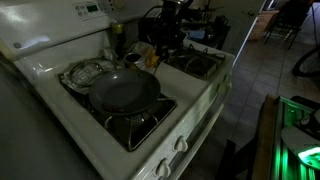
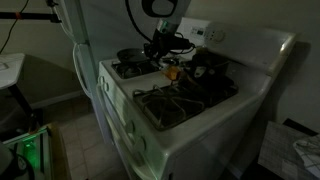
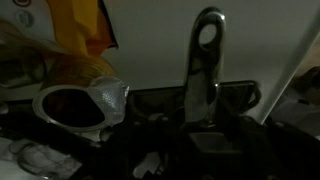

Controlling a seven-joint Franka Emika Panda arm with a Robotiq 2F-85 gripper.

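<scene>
A dark round frying pan sits over the front-left burner in exterior view 1. The other exterior view shows the pan at the far end of the stove, beside the arm. Pointing up the wrist view is a metal handle with a hole near its end. Its lower part runs down between the dark fingers of my gripper. Shadow hides whether the fingers touch the handle. In exterior view 1 my gripper hangs over the stovetop, just beyond the pan.
Crumpled foil lies behind the pan. An orange-and-white packet is near the gripper. Beyond the arm is another burner grate, and more dark objects stand at the stove's back. The white front strip is clear.
</scene>
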